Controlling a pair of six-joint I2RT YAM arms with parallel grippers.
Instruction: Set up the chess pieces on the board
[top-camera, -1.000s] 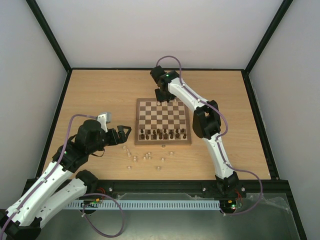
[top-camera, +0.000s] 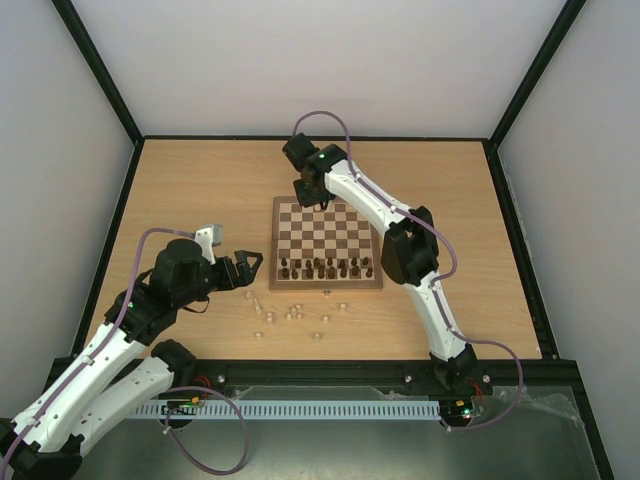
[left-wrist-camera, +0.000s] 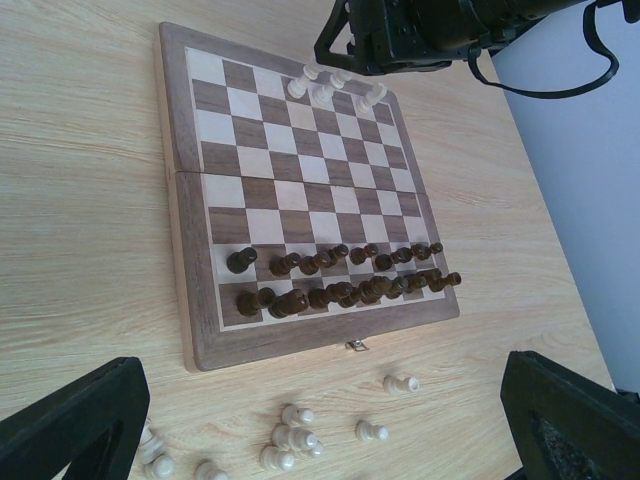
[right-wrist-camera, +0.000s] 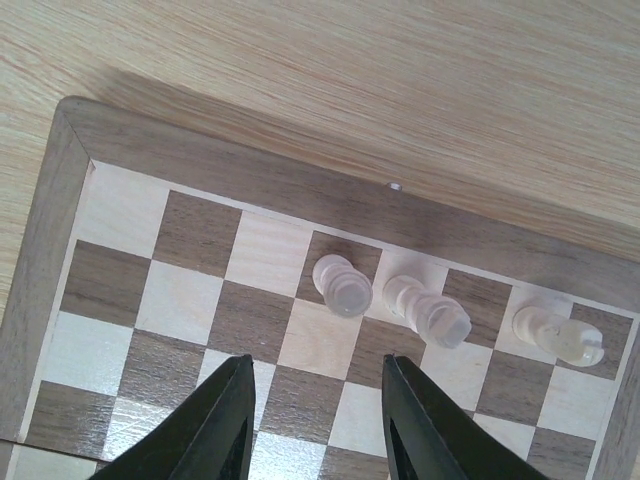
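Observation:
The chessboard (top-camera: 277, 240) lies at mid-table. Two rows of dark pieces (left-wrist-camera: 370, 288) stand along its near edge. On the far row stand three white pieces: one piece (right-wrist-camera: 348, 290) near the middle, a second piece (right-wrist-camera: 442, 317) beside it, and a third piece (right-wrist-camera: 565, 338) close to the corner at right. My right gripper is open above the far part of the board, bare squares between its fingers. Left of the board, my left gripper hangs open and empty. Several loose white pieces (left-wrist-camera: 294, 438) are scattered on the table before the board.
Bare wooden table (top-camera: 200, 185) surrounds the board on the left and far sides. The right arm (top-camera: 405, 235) reaches past the board's right edge. A small metal clasp (left-wrist-camera: 357, 346) juts from the board's near side.
My right gripper has shifted left along the board's far edge. The left arm and the pieces in plain view look unmoved.

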